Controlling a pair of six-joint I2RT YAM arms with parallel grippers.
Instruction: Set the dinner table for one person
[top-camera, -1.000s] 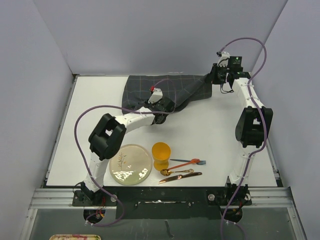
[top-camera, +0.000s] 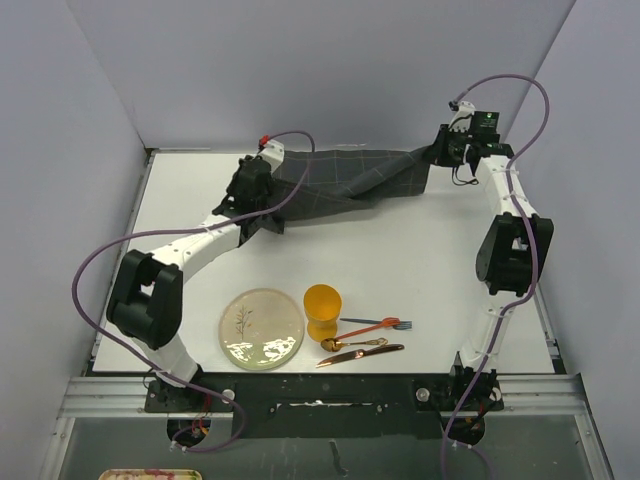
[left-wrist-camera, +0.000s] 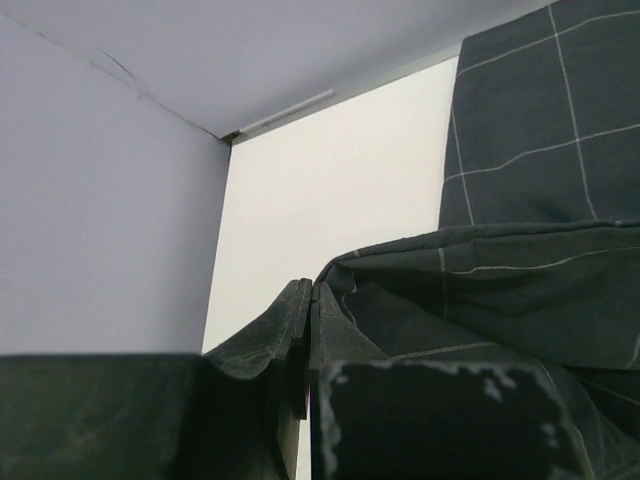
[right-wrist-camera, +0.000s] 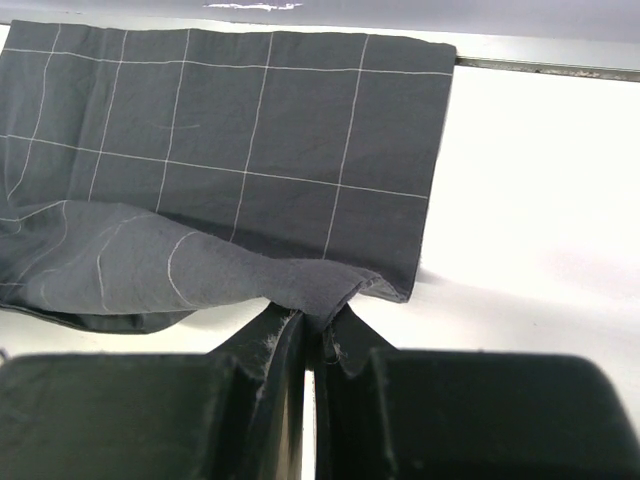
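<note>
A dark grey cloth with thin white lines (top-camera: 340, 168) lies along the back of the white table, its near side lifted into a fold. My left gripper is shut on a corner of this cloth at the back left; in the top view the arm covers those fingertips. At the cloth's right end, my right gripper is shut on another gathered corner. The fold runs slack between both grippers. Near the front edge sit a pale plate (top-camera: 262, 328) with a leaf pattern and a yellow cup (top-camera: 322, 303).
Right of the cup lie a blue-handled fork (top-camera: 400, 325), a red utensil (top-camera: 365, 329), a gold spoon (top-camera: 360, 344) and a knife (top-camera: 360, 355), close together. Bare table (top-camera: 430, 270) stretches between them and the cloth. Walls bound the back and sides.
The left gripper has travelled left along the cloth to its left end, drawing the near fold out that way. My right gripper has shifted slightly right. Plate, cup and cutlery have stayed put.
</note>
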